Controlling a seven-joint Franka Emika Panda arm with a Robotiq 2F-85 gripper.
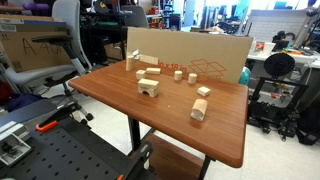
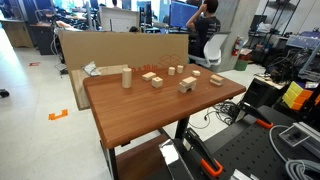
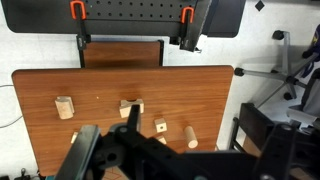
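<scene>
Seen from above in the wrist view, my gripper has its dark fingers spread wide at the lower edge, open with no object between them. It is outside both exterior views. Below it is a brown table bearing pale wooden blocks. A notched, bridge-like block stands near the table's middle. One cylinder is towards the right in exterior view 1, and a second cylinder is at the far left. Small blocks, including a cube, lie between; my gripper hides part of the table.
A cardboard panel rises along the table's back edge. The black base surface lies in front, separated by a gap. Bare tabletop shows around the blocks. Office chairs stand beyond the left end.
</scene>
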